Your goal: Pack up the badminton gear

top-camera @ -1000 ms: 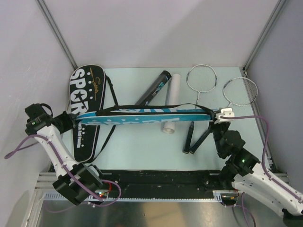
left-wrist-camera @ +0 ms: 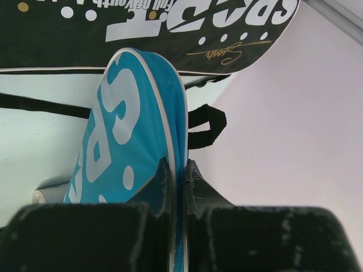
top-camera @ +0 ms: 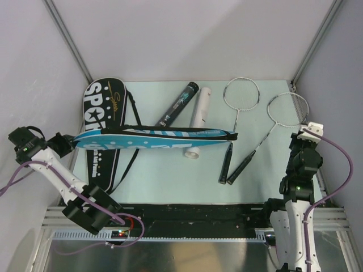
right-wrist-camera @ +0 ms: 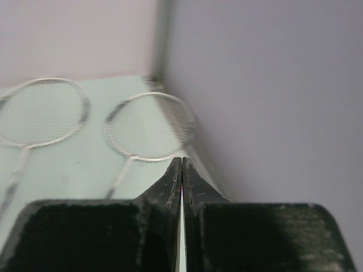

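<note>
A long blue racket bag (top-camera: pixel 153 140) stretches across the top view, held at its left end by my left gripper (top-camera: pixel 74 141), shut on it; in the left wrist view its lettered end (left-wrist-camera: pixel 125 130) fills the middle. A black racket bag (top-camera: pixel 102 170) lies beneath it on the left. My right gripper is shut and empty, at the right, apart from the blue bag. Two rackets (top-camera: pixel 244 164) lie on the right of the mat. A dark tube (top-camera: pixel 178 102) and a white tube (top-camera: pixel 201 105) lie in the middle, partly covered by the bag.
The pale mat (top-camera: pixel 170 181) has clear room along its front and top edges. Walls stand at the left, back and right, with a rail along the front.
The right gripper has left the blue bag's end and moved right and back. The left gripper has drawn the bag leftward, so its right end now ends nearer the middle.
</note>
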